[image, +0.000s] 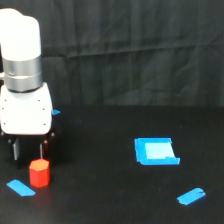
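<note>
A small red block (40, 173) stands on the black table at the lower left of the camera view. My gripper (29, 152) is just above and behind it, under the white arm (24, 80). Its dark fingers look spread apart, so it appears open, with nothing visible between them. The right finger comes close to the block's top; whether they touch cannot be made out against the dark background.
A strip of blue tape (20, 187) lies left of the block, and another blue strip (191, 196) is at the lower right. A blue-edged white square (158, 150) lies right of centre. Between block and square the table is bare.
</note>
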